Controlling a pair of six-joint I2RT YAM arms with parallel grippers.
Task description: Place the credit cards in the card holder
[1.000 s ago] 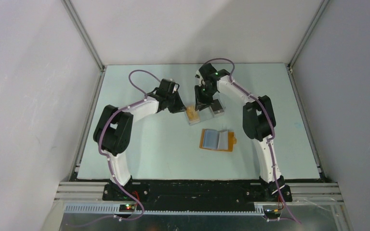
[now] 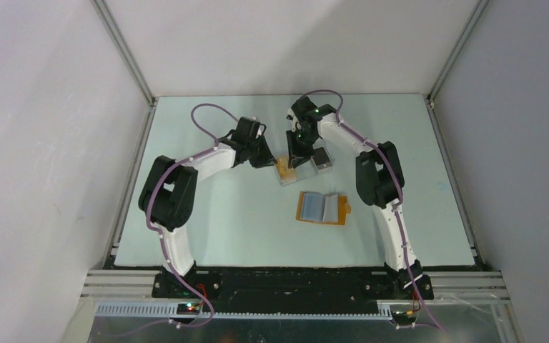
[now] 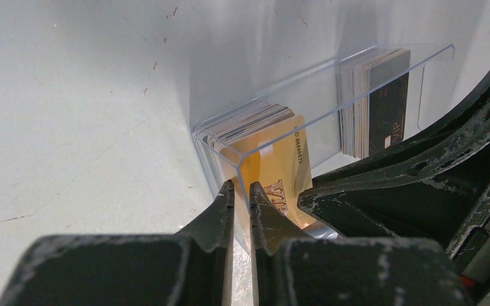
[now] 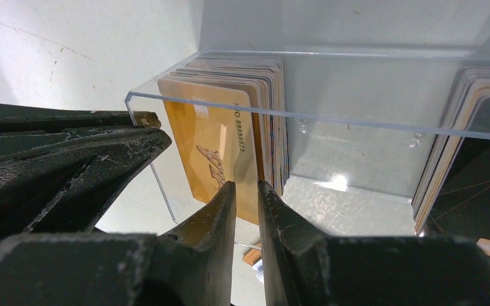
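Gold cards (image 3: 281,169) stand stacked at one end of a clear plastic box (image 3: 319,118). My left gripper is shut on the near end wall of that box. In the right wrist view, the foremost gold card (image 4: 207,143) is fanned out from the stack. My right gripper is open a little, its fingertips either side of that card's edge area; contact with the card is not clear. The card holder (image 2: 320,208), orange-edged with clear sleeves, lies spread open on the table in the top view, nearer the front.
Dark cards (image 4: 478,172) stand at the other end of the box, with an empty gap between the stacks. Both grippers are close together at the box. Bare table (image 2: 236,221) surrounds the holder.
The right arm has come slightly left and toward the front, over the gold cards. My left arm, the box and the card holder have not visibly moved.
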